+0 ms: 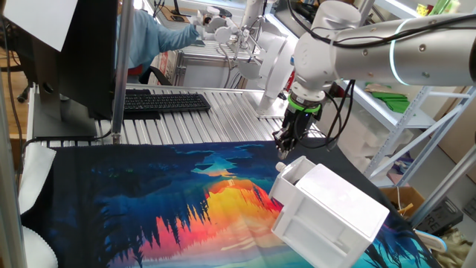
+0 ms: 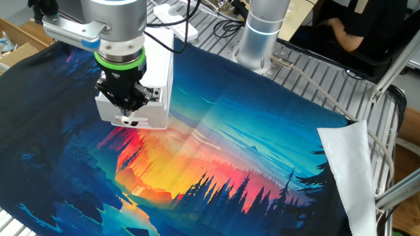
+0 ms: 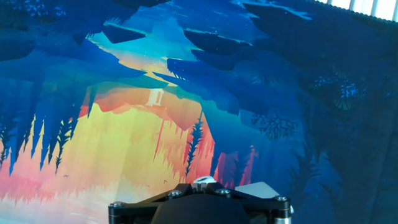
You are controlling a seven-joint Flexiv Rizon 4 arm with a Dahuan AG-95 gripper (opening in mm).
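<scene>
A white drawer box (image 1: 338,212) rests on the printed cloth, its round knob (image 1: 280,167) on the end nearest my gripper (image 1: 282,153). A gap shows at the top of the drawer (image 1: 297,170), so it stands partly pulled out. In the second exterior view, my gripper (image 2: 128,117) points down at the front of the drawer box (image 2: 154,115), right by the white knob (image 2: 128,121). A bit of white (image 3: 204,180) peeks out past the gripper's black links in the wrist view. The fingertips are largely hidden; whether they grip the knob cannot be told.
The colourful cloth (image 2: 216,157) covers most of the table and is clear beside the box. A keyboard (image 1: 167,102) lies behind it on the slatted tabletop. A white power strip (image 2: 176,23) and cables lie near the box in the second exterior view.
</scene>
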